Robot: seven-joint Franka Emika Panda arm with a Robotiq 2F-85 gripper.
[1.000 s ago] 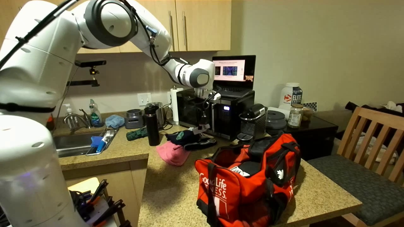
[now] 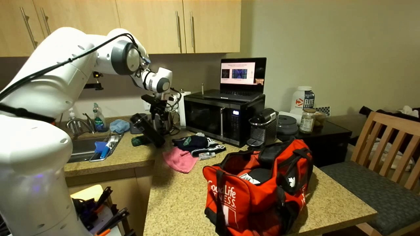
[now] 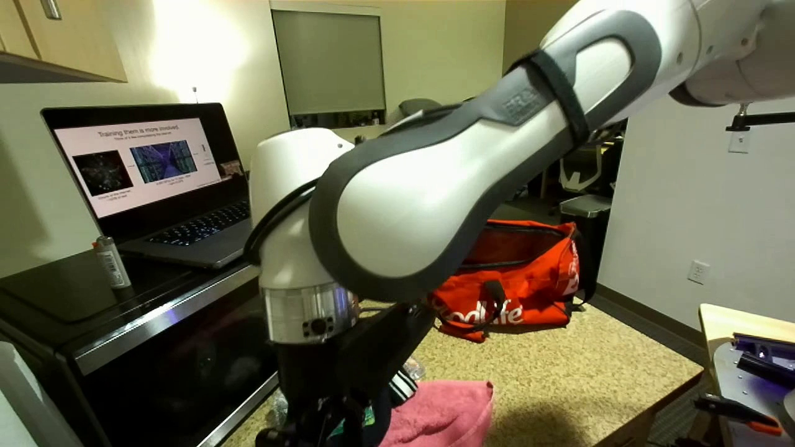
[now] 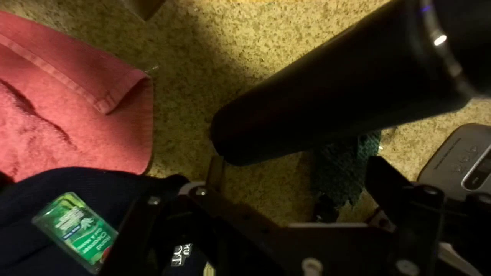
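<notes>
Tilted well off upright, a tall black bottle [image 2: 147, 129] leans with its top to the left over the counter in exterior view 1. Across the upper right of the wrist view, the same bottle [image 4: 331, 92] lies beyond my fingers, not between them. My gripper is open, its two dark fingers wide apart. In exterior view 1 the gripper [image 2: 158, 116] points down right by the bottle; whether they touch, I cannot tell. A red gym bag [image 2: 252, 188] stands open on the counter. Exterior view 2 has the bottle hidden.
Around the bottle lie a pink cloth [image 2: 181, 159], dark clothing [image 2: 197, 143], a green cloth [image 2: 139, 140] and a small clear container [image 2: 206, 155]. The microwave [image 2: 212, 118] stands behind, the sink [image 2: 84, 149] at left. Counter before the bag's left side is bare.
My arm has swung left from above the dark clothing to the bottle. The bottle has gone from upright to tilted. A small clear container now shows beside the clothing.
</notes>
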